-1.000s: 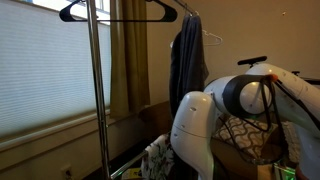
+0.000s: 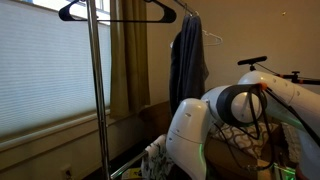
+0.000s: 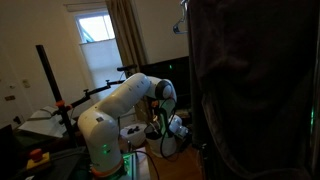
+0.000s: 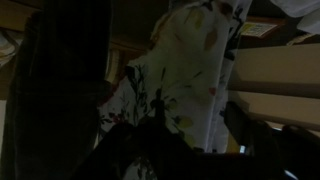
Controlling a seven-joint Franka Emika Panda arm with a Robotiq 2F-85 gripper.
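A white cloth with a floral print [image 4: 175, 80] fills the middle of the wrist view. My gripper is dark at the bottom of that view, its fingers apart with the cloth showing in the gap. Whether the cloth lies between the fingers or only beyond them is too dark to tell. In exterior view 1, the light cloth [image 2: 154, 158] shows low down beside my white arm, and the gripper is hidden there. A pale patch of cloth [image 3: 177, 127] shows beyond the arm in exterior view 2.
A metal rack pole [image 2: 99, 90] stands at the left, with an empty black hanger [image 2: 118, 19] above. Dark trousers [image 2: 187, 65] hang near the arm; a dark garment [image 3: 250, 80] blocks much of exterior view 2. A curtained window is behind.
The forearm has swung a little to the left and lower in exterior view 1, covering more of the patterned cloth. Hangers and hanging trousers look unmoved.
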